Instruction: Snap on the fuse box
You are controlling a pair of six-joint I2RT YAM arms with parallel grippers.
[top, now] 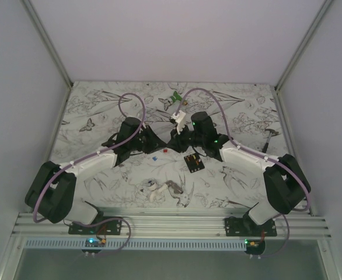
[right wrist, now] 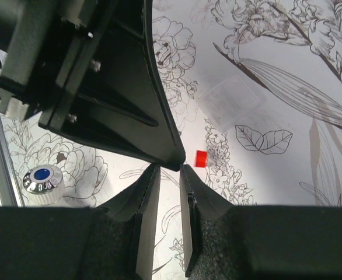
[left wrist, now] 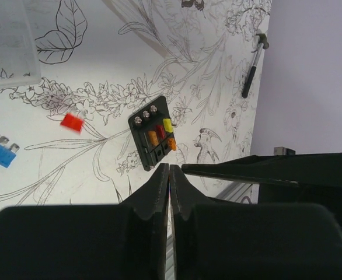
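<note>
The black fuse box [left wrist: 146,146] lies on the table with orange, red and yellow fuses in it. A red fuse [left wrist: 72,122] and a blue fuse [left wrist: 0,153] lie loose nearby. My left gripper [top: 163,144] and right gripper [top: 171,145] meet tip to tip above the table's middle. In the left wrist view the left fingers are closed together; whether something small is between them is hidden. The right gripper's fingers [right wrist: 137,233] show a narrow gap, with the other gripper's dark body beyond them.
A clear plastic tray [right wrist: 232,102] lies near the red fuse. A hammer [top: 268,139] is at the right, a green item [top: 175,100] at the back, and several objects [top: 165,191] at the front.
</note>
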